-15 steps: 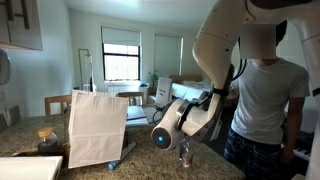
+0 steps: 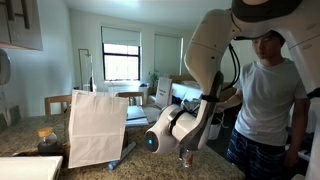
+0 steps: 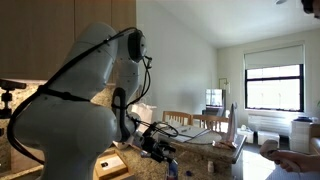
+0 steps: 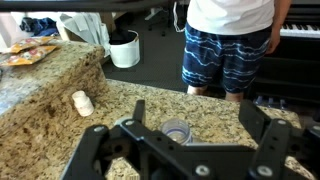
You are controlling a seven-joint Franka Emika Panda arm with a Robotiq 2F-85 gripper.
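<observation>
In the wrist view, a round, pale-topped container (image 4: 177,130), perhaps a can or glass, stands on the speckled counter (image 4: 215,115). My gripper is open, its dark fingers spread to either side of that container in the image. Its lower part is hidden behind the gripper's body. A small white bottle (image 4: 83,103) stands to the left. From exterior view 1, the container (image 2: 187,158) shows small, under the end of my arm. Exterior view 2 has the gripper (image 3: 158,152) low over the counter; contact with the container cannot be made out.
A large white paper bag (image 2: 97,128) stands left of the arm, with a dark-based jar (image 2: 47,142) beyond it. A small grey-blue item (image 2: 122,156) lies by the bag. A person (image 2: 265,110) stands right at the counter's edge. Snack packets (image 4: 30,48) lie on another counter section.
Over the last second the arm has shifted slightly left and lower in exterior view 1. The bag and counter items have stayed put.
</observation>
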